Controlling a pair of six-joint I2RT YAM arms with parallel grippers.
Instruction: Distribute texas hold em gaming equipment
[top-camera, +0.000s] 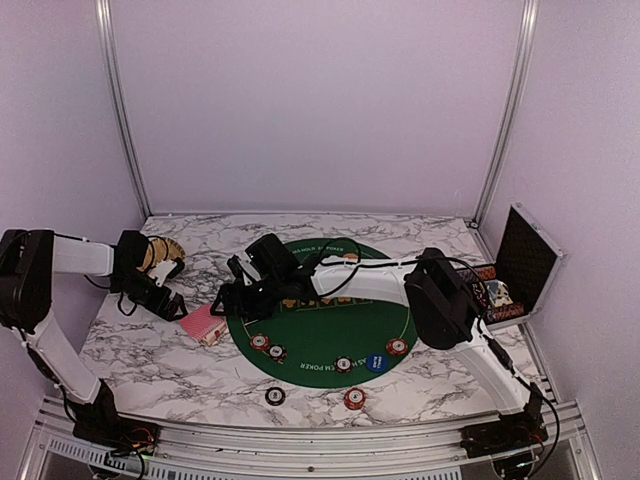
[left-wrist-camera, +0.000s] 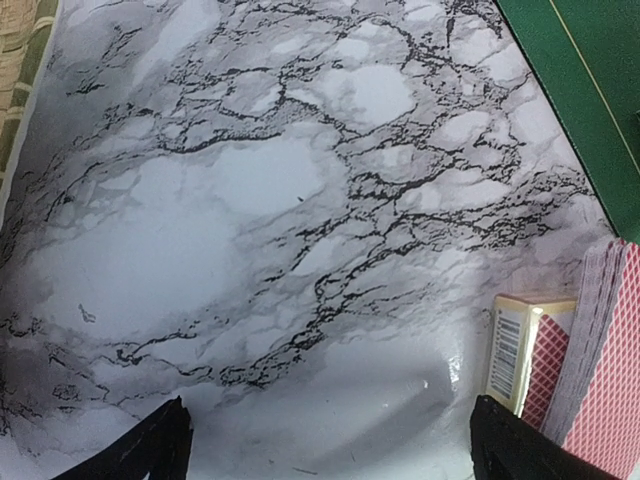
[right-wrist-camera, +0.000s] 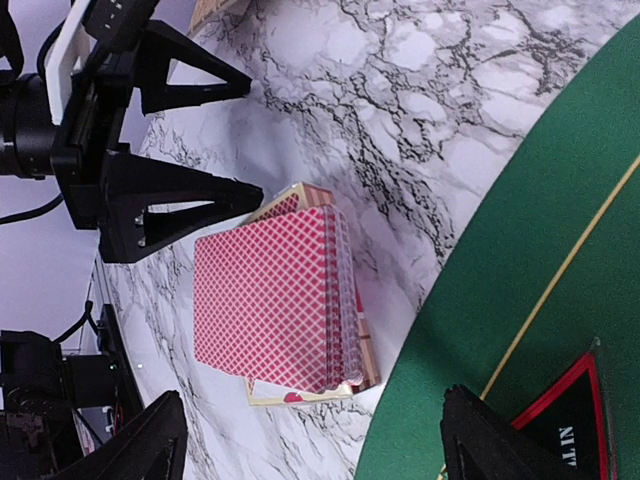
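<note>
A stack of red-backed cards (top-camera: 203, 323) lies on the marble left of the green poker mat (top-camera: 330, 335). In the right wrist view the cards (right-wrist-camera: 270, 290) rest on a card box (right-wrist-camera: 367, 365), slightly askew. My right gripper is open above the near side of the stack, nothing between its fingers. On the stack's other side my left gripper (top-camera: 180, 290) stands open and empty; one of its fingers (right-wrist-camera: 195, 190) points close to the box's end. The box (left-wrist-camera: 508, 345) and card edges (left-wrist-camera: 590, 340) show at the right of the left wrist view.
Chips (top-camera: 344, 364) and a blue disc (top-camera: 376, 362) sit on the mat; a red chip (top-camera: 354, 398) and a black one (top-camera: 275, 396) are in front. A woven basket (top-camera: 163, 252) stands back left, an open case (top-camera: 505, 292) at the right. Front-left marble is clear.
</note>
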